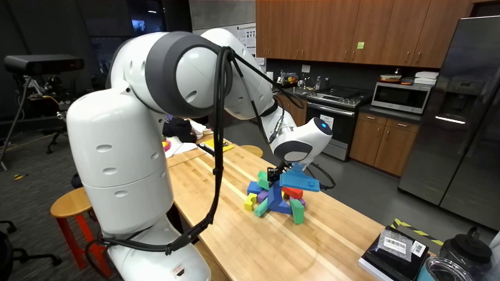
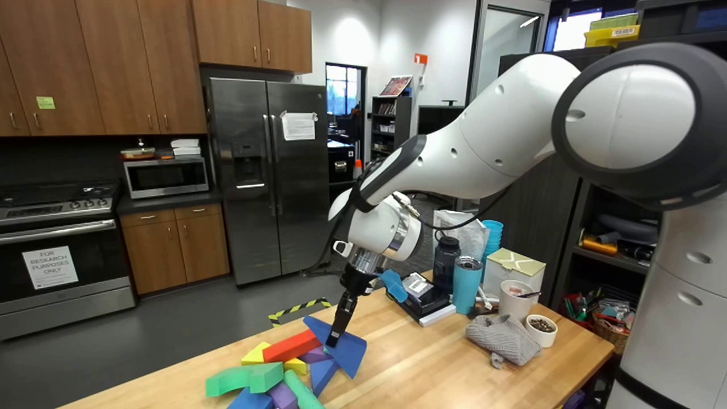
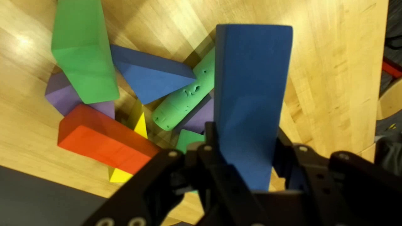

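My gripper is shut on a blue wedge block (image 3: 253, 86), one dark finger on each side of it. The block rises out of the pile in exterior view 1, just under the gripper's dark fingers (image 1: 300, 180). From exterior view 2 the held block (image 2: 352, 351) looks like a tilted triangle with the dark gripper (image 2: 334, 338) over its face. Whether its lower edge touches the blocks beneath is not clear. Around it lie a red block (image 3: 107, 137), a green cylinder (image 3: 184, 92), a second blue wedge (image 3: 152, 77) and a green wedge (image 3: 84, 52).
Yellow and purple blocks (image 1: 250, 201) lie in the same pile. Bare wood (image 1: 262, 243) stretches toward the front of the table. At its far end stand a black box (image 2: 417, 294), a blue tumbler (image 2: 467, 286), cups and a grey cloth (image 2: 504, 338).
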